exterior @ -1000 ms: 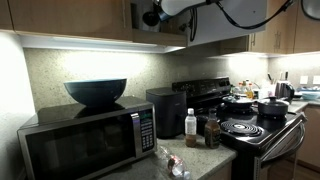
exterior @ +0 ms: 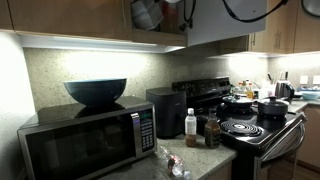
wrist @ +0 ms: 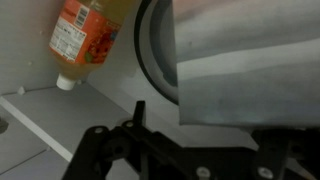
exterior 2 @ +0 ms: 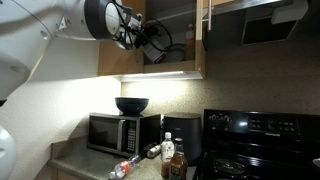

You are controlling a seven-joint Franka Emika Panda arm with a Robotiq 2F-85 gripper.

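Note:
High up by the cupboard, my gripper (exterior 2: pixel 135 38) reaches into an open compartment. Its dark fingers show along the bottom of the wrist view, spread apart, so the gripper is open. Just beyond them, very close to the camera, is a blurred grey-white item (wrist: pixel 245 75), also visible as a pale shape (exterior: pixel 147 14) at the cupboard opening; whether a finger touches it I cannot tell. Behind it curves a round dark-rimmed dish or lid (wrist: pixel 150 60), partly hidden. An orange-labelled bottle (wrist: pixel 85 38) with a white cap is at the upper left.
Below, a dark blue bowl (exterior: pixel 96 91) sits on the microwave (exterior: pixel 90 140). Two bottles, one clear-topped (exterior: pixel 191 125) and one brown (exterior: pixel 212 131), stand on the counter near the stove (exterior: pixel 250 128). The cupboard's grey inner walls (exterior 2: pixel 197 40) closely bound the gripper.
At the cupboard opening, the arm and gripper have shifted slightly up and left. A pale shape now shows where a dark round form was visible earlier. The counter items are unchanged.

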